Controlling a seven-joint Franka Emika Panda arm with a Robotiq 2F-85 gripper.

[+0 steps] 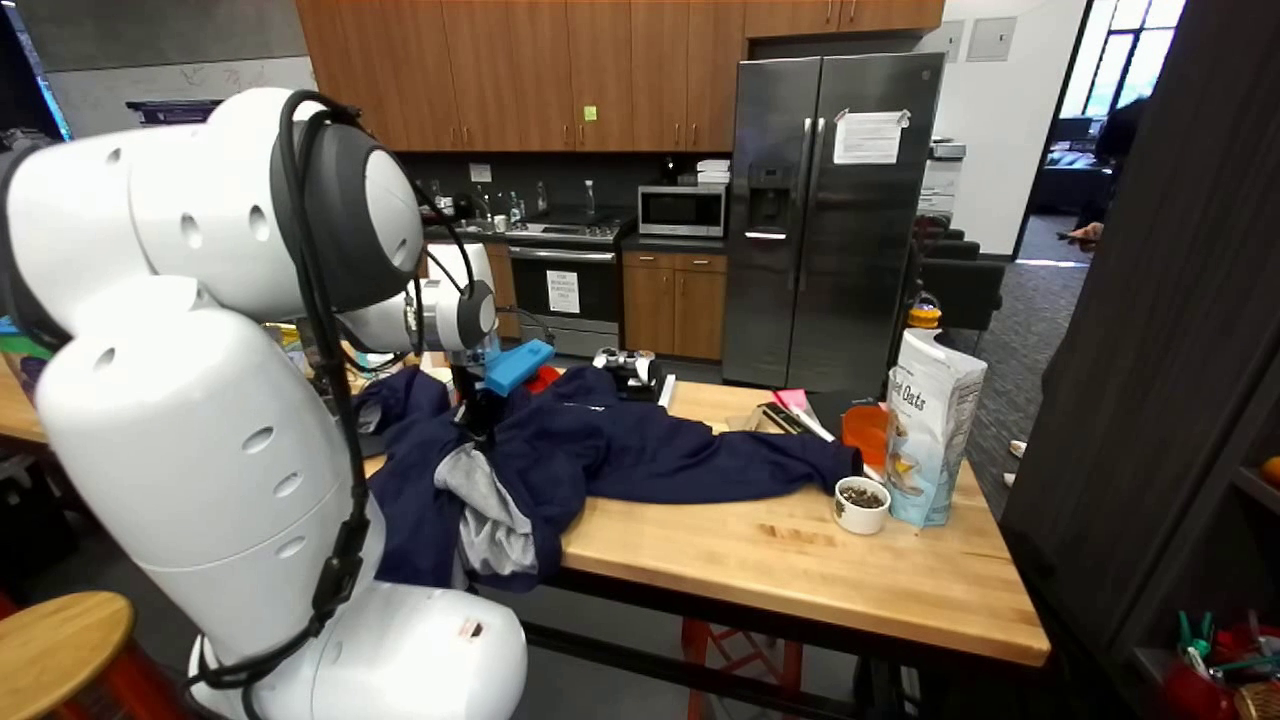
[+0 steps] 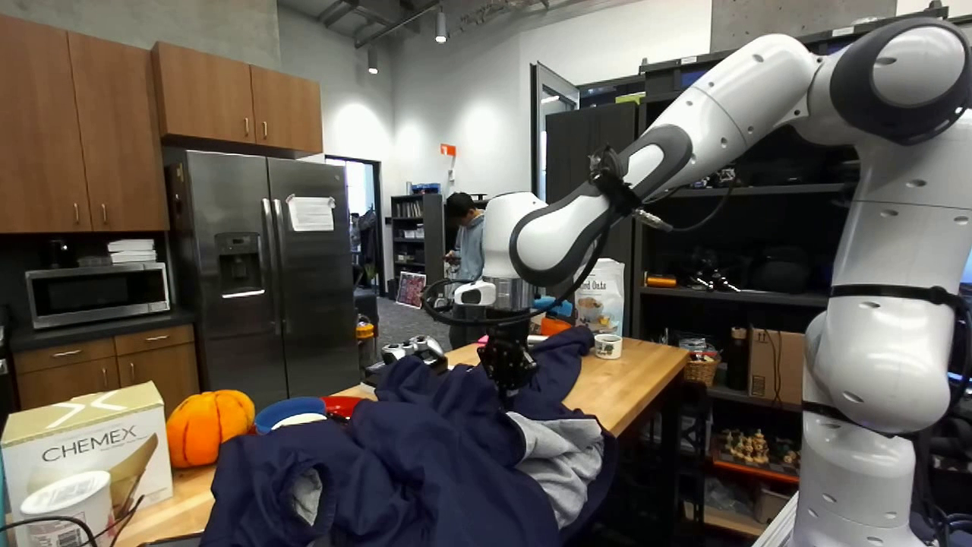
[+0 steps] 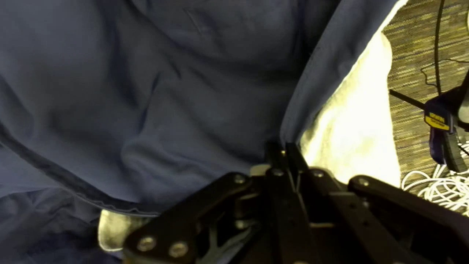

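Note:
A navy garment with a grey lining (image 1: pixel 494 518) lies rumpled over the wooden table, one sleeve (image 1: pixel 732 466) stretched toward the right and part of the body hanging over the front edge. My gripper is shut on a fold of the navy garment (image 3: pixel 198 96), seen close up in the wrist view. Pale lining (image 3: pixel 360 118) shows just right of the fingertips. In the second exterior view the gripper points down into the heaped cloth (image 2: pixel 392 465), and its fingertips are hidden there.
By the sleeve's end stand a small white bowl (image 1: pixel 861 505) and an oats bag (image 1: pixel 933 426). A Chemex box (image 2: pixel 86 447) and an orange pumpkin (image 2: pixel 209 427) sit at the other end. Bare wood (image 1: pixel 768 552) shows along the front right of the table.

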